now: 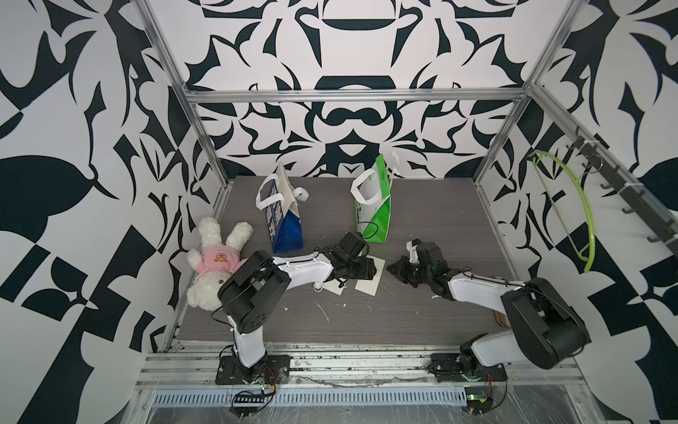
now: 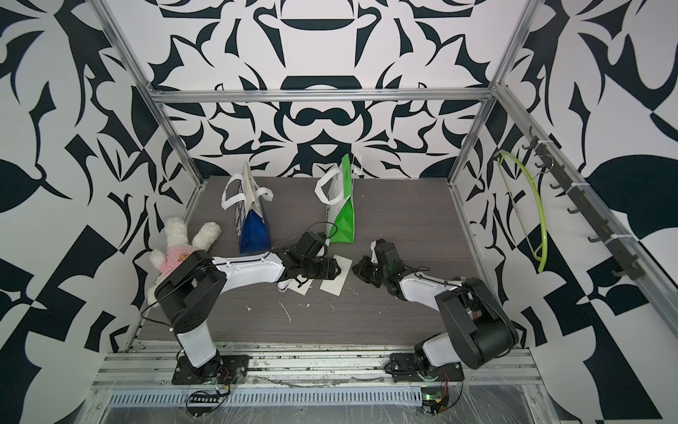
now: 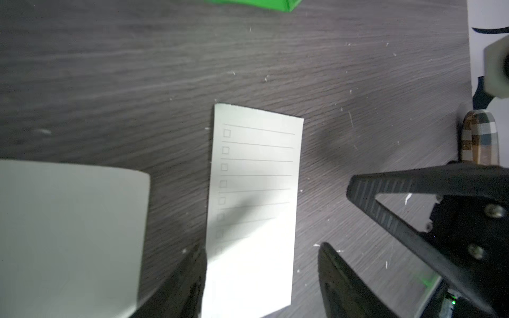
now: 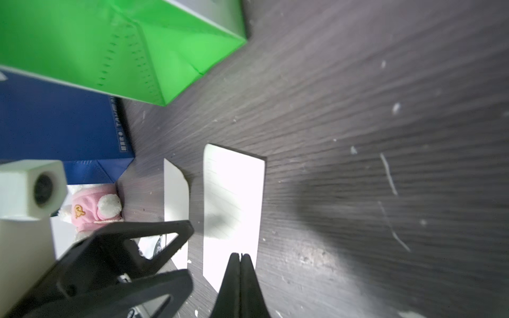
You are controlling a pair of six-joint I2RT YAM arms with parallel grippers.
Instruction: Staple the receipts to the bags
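Two pale receipts lie on the dark table: the right receipt (image 3: 254,190), lined with checkboxes, and the left receipt (image 3: 63,233). Above the right one, my left gripper is open, its fingers apart on either side of the paper with nothing gripped. My right gripper is shut, its tips together and empty; the right receipt (image 4: 228,196) lies outside them, beyond and to the left in the right wrist view. Farther back stand the blue bag (image 1: 287,233) and the green bag (image 1: 381,220), upright with white handles. I cannot make out a stapler.
A plush toy in a pink shirt (image 1: 219,260) lies at the left edge. The small white object (image 1: 318,286) under the left arm is mostly hidden. A green hoop (image 1: 587,212) hangs on the right wall. Bare table lies at the right rear.
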